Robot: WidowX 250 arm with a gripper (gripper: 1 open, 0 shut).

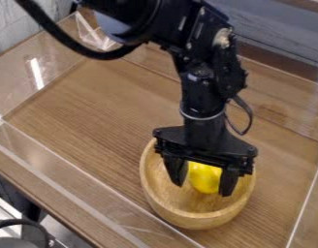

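Note:
A yellow object (208, 182) lies in a shallow wooden bowl (188, 207) at the lower middle of the camera view. My black gripper (198, 172) is lowered into the bowl over the yellow object, its fingers open on either side of it and partly covering it. Whether the fingers touch it is unclear.
The wooden tabletop (74, 126) is largely bare to the left and behind. A pale edge runs along the upper left, and a black cable lies at the bottom left.

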